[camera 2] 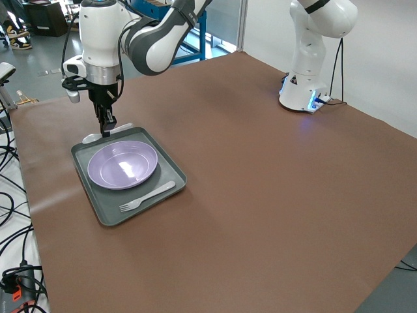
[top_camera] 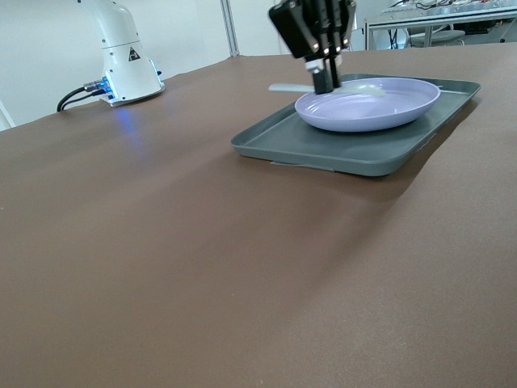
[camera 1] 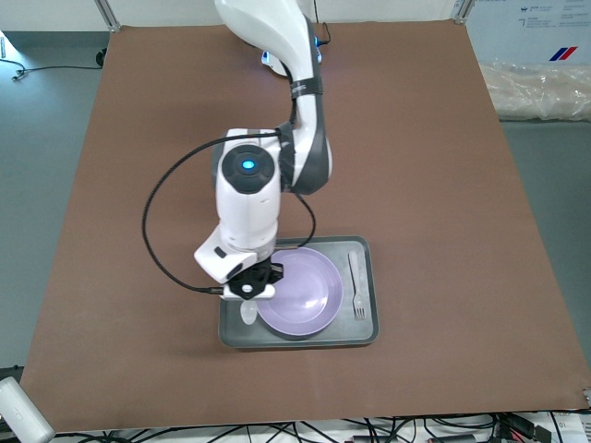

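The black gripper (top_camera: pixel 323 77) (camera 2: pixel 105 132) is low at the left side of the grey tray (camera 1: pixel 360 332) (camera 2: pixel 111 215), shut on a white spoon (camera 1: pixel 248 312) (top_camera: pixel 286 87) (camera 2: pixel 91 138), beside the rim of the lavender plate (camera 1: pixel 305 295) (top_camera: pixel 363 109) (camera 2: pixel 122 166). A white fork (camera 1: pixel 358 305) (camera 2: pixel 140 203) lies on the tray at the plate's other side. In the left view the arm's housing hides the fingers.
The tray sits near the edge of a large brown table (camera 1: pixel 138 231). The arm's white base (top_camera: pixel 129 77) (camera 2: pixel 303 91) stands at the far side, with cables. The table around the tray is clear.
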